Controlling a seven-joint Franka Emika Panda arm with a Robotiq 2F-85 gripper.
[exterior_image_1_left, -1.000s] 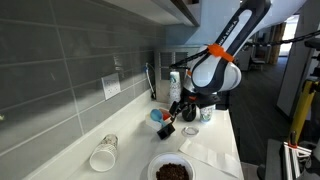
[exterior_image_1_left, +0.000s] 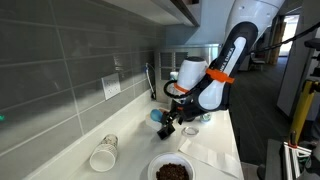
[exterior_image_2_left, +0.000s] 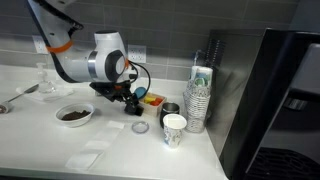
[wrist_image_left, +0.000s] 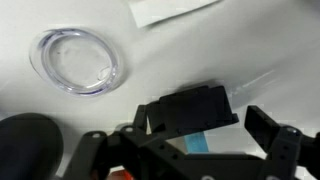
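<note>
My gripper stands open in the wrist view, its two dark fingers wide apart. A black block-like object (wrist_image_left: 190, 107) lies in the gap between them, with a blue strip (wrist_image_left: 195, 143) just below it. Whether the fingers touch the block cannot be told. In exterior view 1, the gripper (exterior_image_1_left: 177, 117) hangs low over the counter, close to a dark object (exterior_image_1_left: 165, 130). From the other side, the gripper (exterior_image_2_left: 130, 100) is partly lost against dark things behind it.
A clear round dish (wrist_image_left: 76, 61) lies beside the block. A white bowl (exterior_image_2_left: 58, 116) holds dark bits. White sheets (exterior_image_1_left: 210, 158), a white cup (exterior_image_2_left: 173, 130), a stack of paper cups and a wooden box (exterior_image_2_left: 151, 108) stand or lie around. A white cylinder (exterior_image_1_left: 103, 156) rests near the wall.
In exterior view 1 my gripper has moved a little left and lower, toward the dark object. The bowl, sheets and white cylinder have stayed in place.
</note>
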